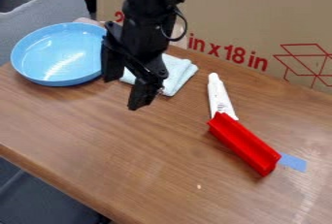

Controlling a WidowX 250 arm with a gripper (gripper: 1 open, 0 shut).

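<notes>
The black gripper [127,83] hangs over the middle-left of the wooden table, its two fingers spread open and pointing down, with no object seen held. It is in front of a folded light cloth [180,77], which it partly hides, and just right of a blue plate [52,51]. On the right lie a red box-like object [243,145] and a white tapered object [218,96] behind it.
A cardboard box [259,24] stands along the back. A small blue patch [292,162] lies beside the red object. A grey item [39,15] sits at the back left. The front-middle table [143,160] is clear.
</notes>
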